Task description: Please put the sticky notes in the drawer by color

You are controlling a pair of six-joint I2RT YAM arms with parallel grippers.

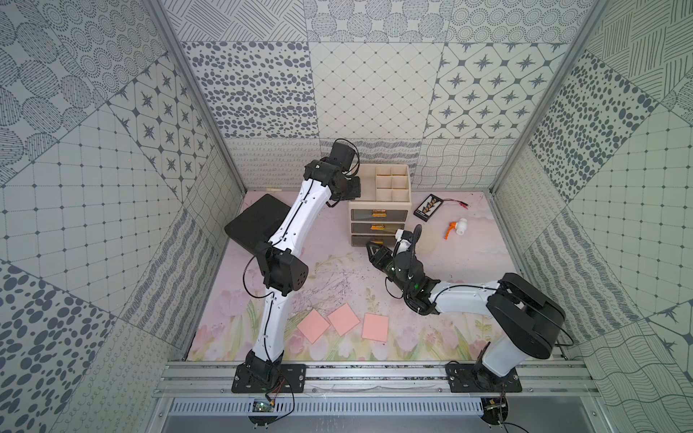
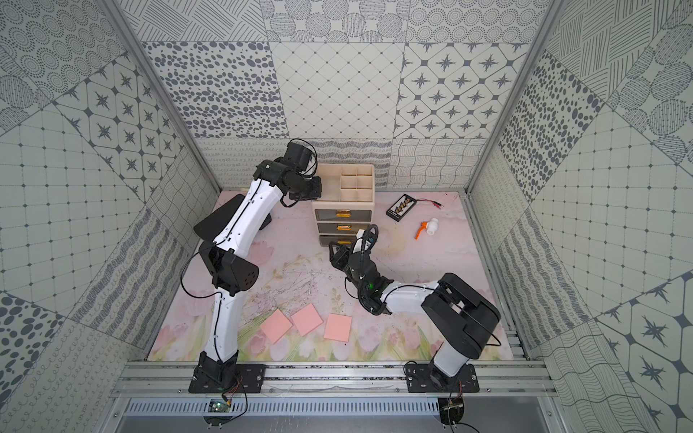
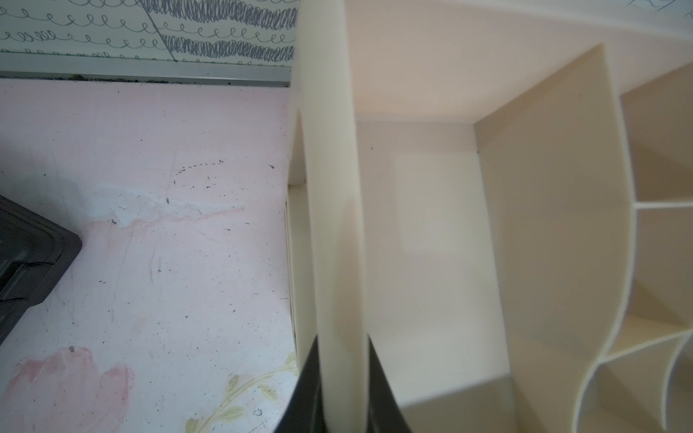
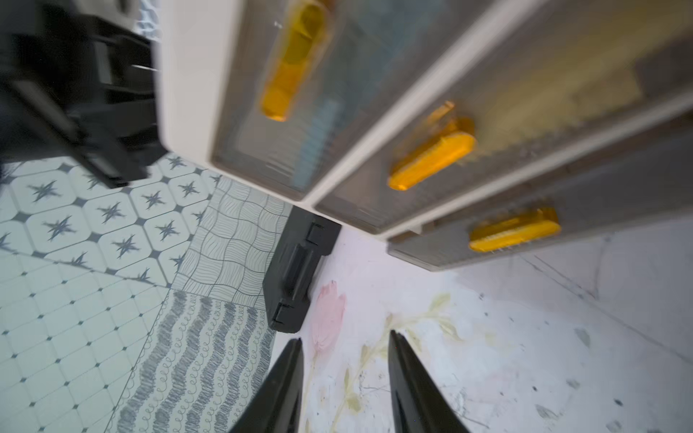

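Three pink sticky notes (image 1: 343, 319) lie flat near the table's front edge. At the back stands a beige drawer cabinet (image 1: 392, 205) with grey see-through drawer fronts and orange handles. Through them show a bluish patch in the top drawer (image 4: 325, 108) and a yellowish one in the middle drawer (image 4: 563, 101). The bottom drawer (image 4: 462, 241) seems to stand slightly forward. In the left wrist view, my left gripper is shut on the cabinet's left top wall (image 3: 335, 216). My right gripper is partly open before the drawers, nothing between its fingers.
A black case (image 1: 257, 222) lies left of the cabinet, behind the left arm. To the right are a small black box (image 1: 428, 207) with a cable and an orange-and-white object (image 1: 456, 228). Bare table lies between the cabinet and the pink notes.
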